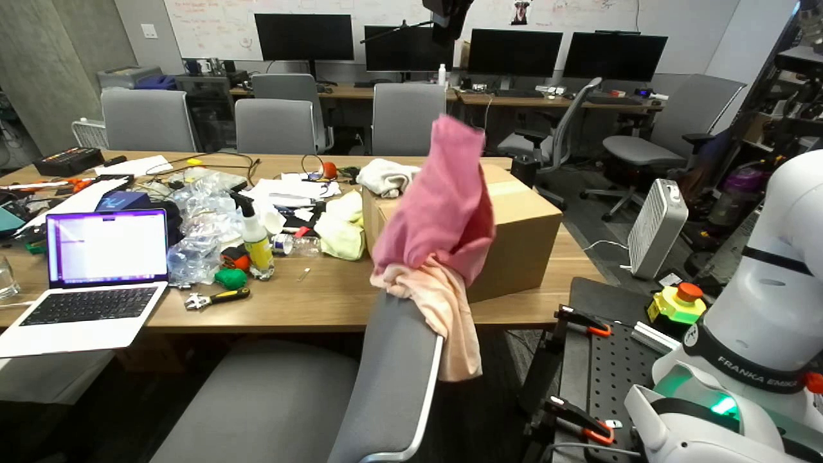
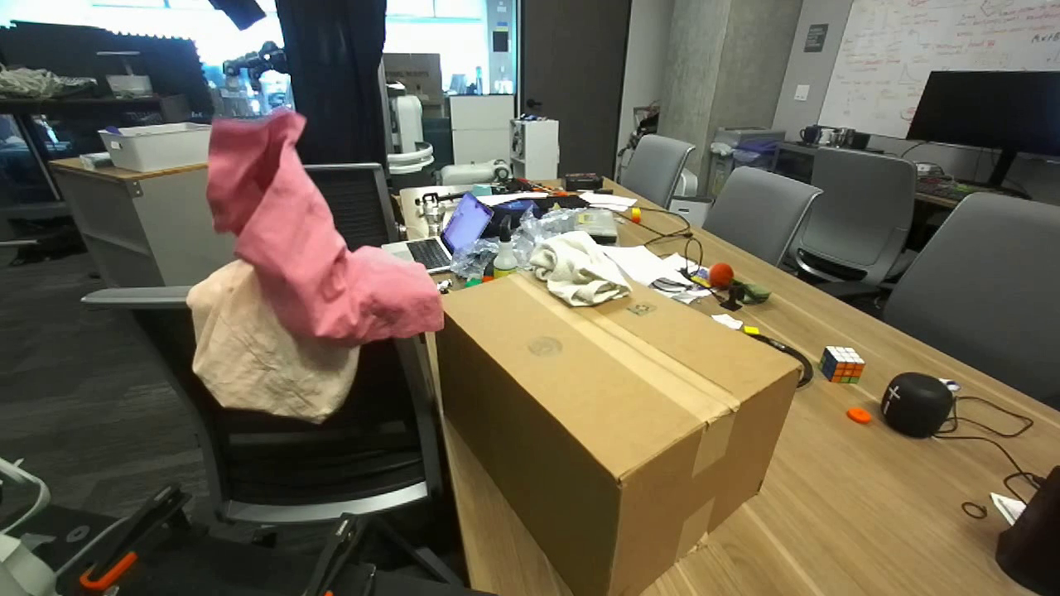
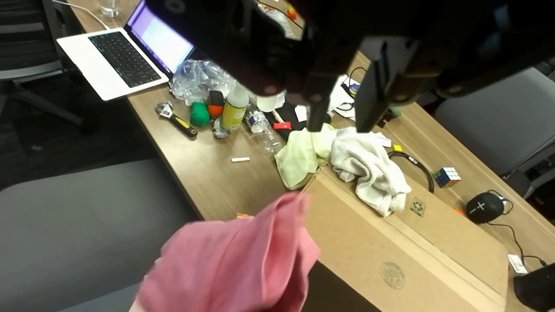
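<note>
The pink cloth [image 1: 441, 204] is free of the gripper and slightly blurred. It stands tall and crumpled above the chair back [image 1: 389, 370], its lower part against a peach cloth [image 1: 447, 316] draped there. From the other side, the pink cloth [image 2: 288, 238] covers the upper part of the peach cloth [image 2: 268, 343]. My gripper [image 1: 449, 22] is high above, at the top edge of that view. In the wrist view my gripper has its fingertips apart with nothing between them, and the pink cloth [image 3: 234, 255] lies clear below them.
A large cardboard box [image 2: 596, 367] stands beside the chair on the table, with a white towel [image 2: 578, 268] on top. A yellow-green cloth [image 1: 341, 225], spray bottle [image 1: 256, 243], wrench [image 1: 217, 298] and laptop [image 1: 104, 266] occupy the table to the left.
</note>
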